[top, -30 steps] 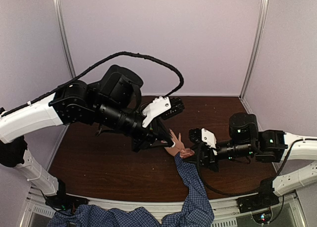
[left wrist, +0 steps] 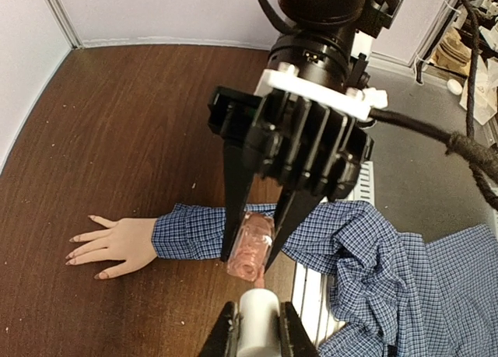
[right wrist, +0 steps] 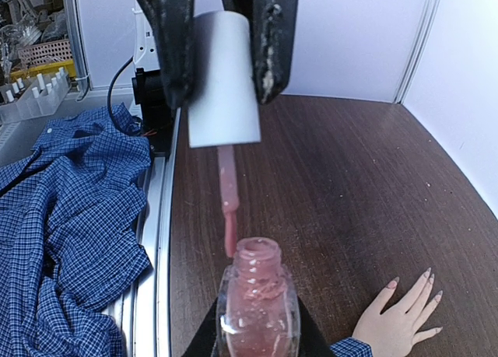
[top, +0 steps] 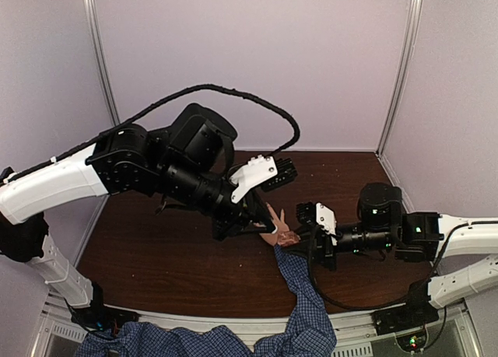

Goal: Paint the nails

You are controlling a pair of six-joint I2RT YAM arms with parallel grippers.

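My left gripper is shut on the white cap [left wrist: 258, 310], which carries a pink-tipped brush [right wrist: 229, 194] hanging just above the open mouth of the bottle. My right gripper is shut on the clear nail polish bottle [right wrist: 258, 310] with pink polish. The mannequin hand, in a blue checked sleeve, lies palm down on the dark table, fingers spread; in the right wrist view it [right wrist: 393, 326] is behind the bottle, lower right. In the top view the left arm partly covers the space above the hand [top: 272, 229].
Blue checked cloth [right wrist: 62, 201] lies along the table's front edge. Off to the side is a tray of small bottles [right wrist: 31, 96]. The dark table [top: 156, 264] is clear left of the hand, with pale walls around it.
In the top view my left arm has moved slightly right over the last second. The right arm shifted very little, and the hand stays in place.
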